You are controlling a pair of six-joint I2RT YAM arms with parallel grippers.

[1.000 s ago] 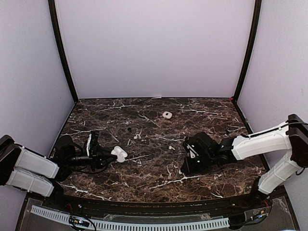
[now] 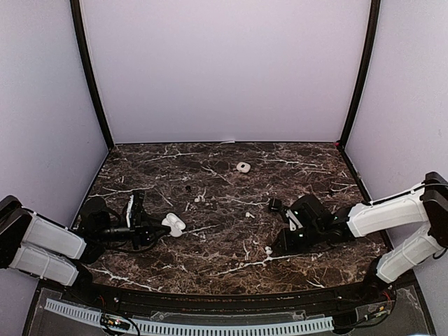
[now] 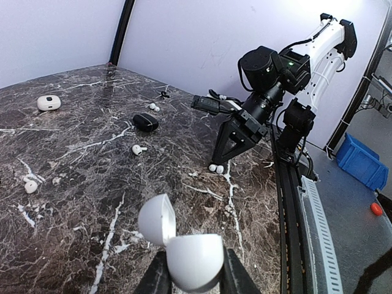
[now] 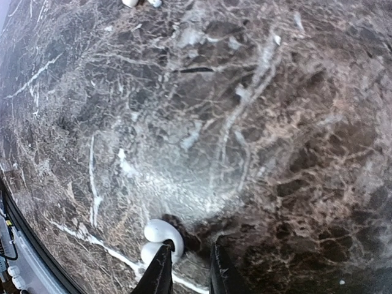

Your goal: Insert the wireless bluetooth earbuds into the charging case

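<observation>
An open white charging case (image 3: 195, 260) is held in my left gripper (image 2: 162, 229), shut on it, at the left of the table, lid raised. My right gripper stands open low over the table, just beside a pair of white earbuds (image 4: 160, 236) lying close together; nothing shows between its fingers. In the top view these earbuds (image 2: 268, 250) are at the front right. Other small white earbud pieces lie mid-table, such as a single earbud (image 3: 138, 149) and a pair (image 3: 30, 185).
A closed white case (image 2: 243, 167) sits at the back centre, and a black case (image 2: 275, 205) at the centre right. In the left wrist view a blue bin (image 3: 361, 162) stands off the table beyond the right edge. The middle front of the table is largely clear.
My right arm has shifted to the right over the last second, uncovering the earbuds at the front right and the black case. My left gripper and the case in it have not moved.
</observation>
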